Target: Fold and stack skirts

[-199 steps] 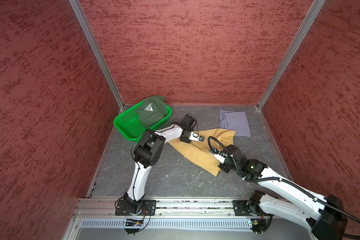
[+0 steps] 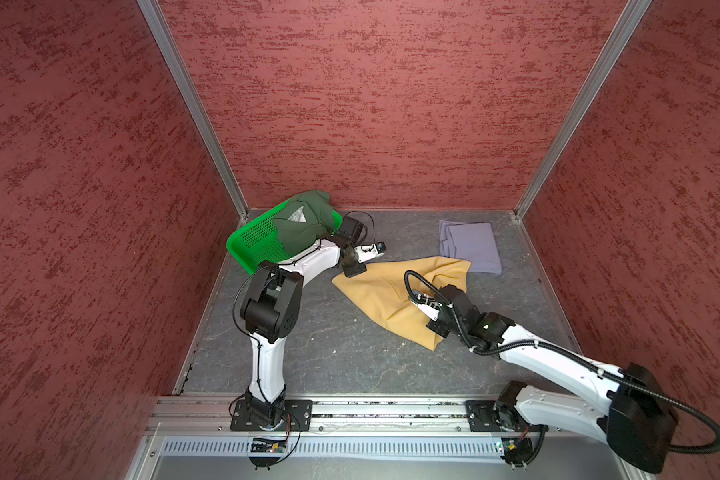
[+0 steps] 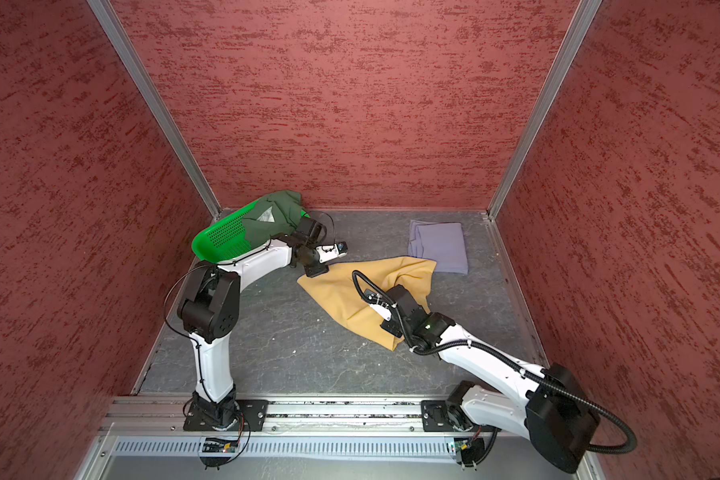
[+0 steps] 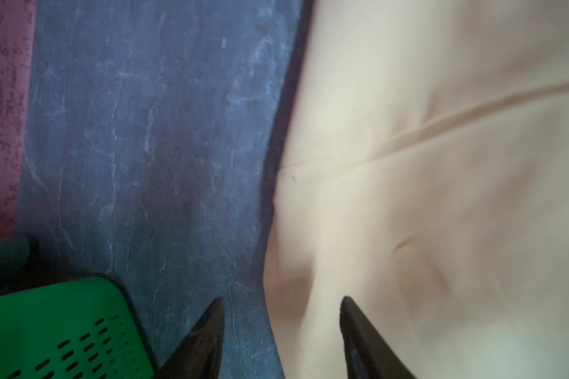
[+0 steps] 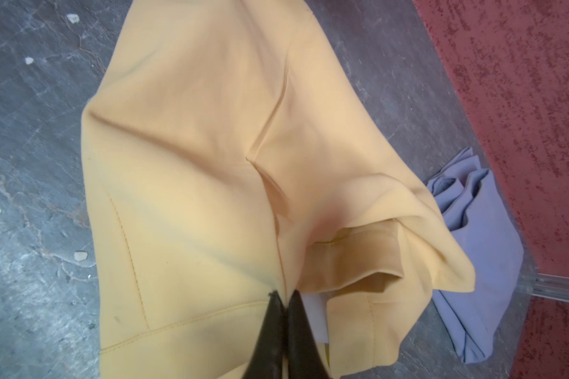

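Observation:
A mustard-yellow skirt (image 2: 384, 296) lies spread and creased on the grey table, its far right part bunched. In the left wrist view my left gripper is part open over the skirt's edge, nothing between its fingers. My right gripper is shut, tips at a crease running down the yellow skirt (image 5: 189, 208); whether they pinch any cloth I cannot tell. A folded lavender skirt (image 2: 472, 246) rests at the back right, beside the yellow one. Dark green cloth (image 2: 300, 228) hangs over the rim of the basket.
A green perforated basket (image 2: 252, 244) stands at the back left, close to my left arm. Bare table (image 2: 320, 352) shows in front of the yellow skirt and at the back middle. Red walls (image 2: 392, 104) enclose the table on the back and both sides.
My left gripper has moved left and back across the yellow skirt towards the basket, uncovering more cloth. The right gripper has shifted slightly left. The skirt itself is nearly unchanged.

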